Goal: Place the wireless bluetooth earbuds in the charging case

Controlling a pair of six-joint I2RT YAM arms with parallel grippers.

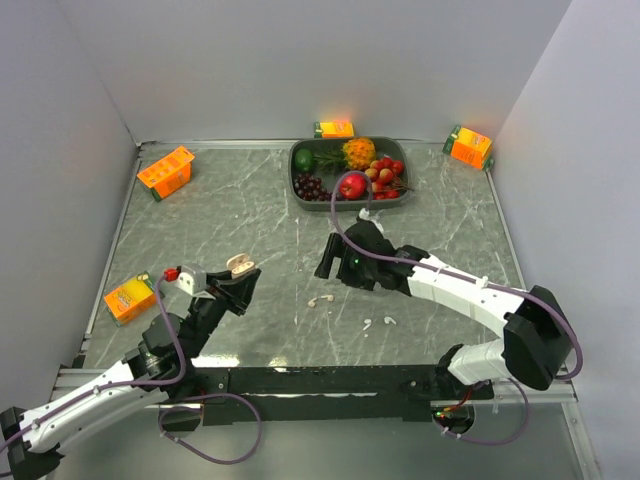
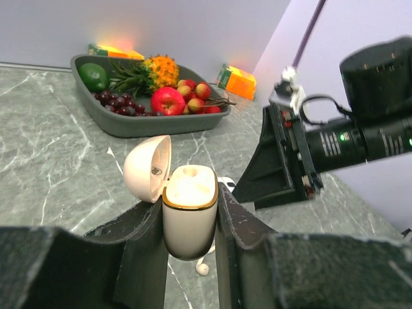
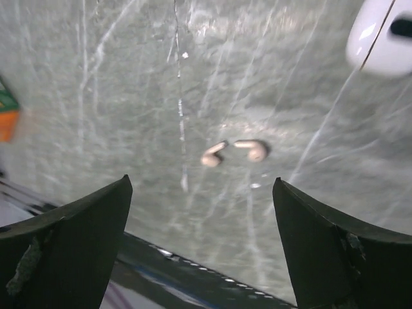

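The cream charging case (image 2: 190, 212) with its lid (image 2: 143, 167) raised is held upright in my left gripper (image 1: 240, 284), which is shut on it. My right gripper (image 1: 330, 258) hangs open over the table, right of the case in the top view. Small pale earbuds lie loose on the marble: one pair (image 3: 256, 152) shows between and beyond the right fingers in the right wrist view, and other pieces (image 1: 313, 302) lie right of them in the top view. Whether the case's slots are filled is unclear.
A grey fruit tray (image 1: 345, 200) stands at the back centre. Orange boxes sit at the left (image 1: 131, 298), back left (image 1: 166, 172), back (image 1: 334, 129) and back right (image 1: 468, 147). The marble tabletop (image 1: 210, 230) is largely clear elsewhere.
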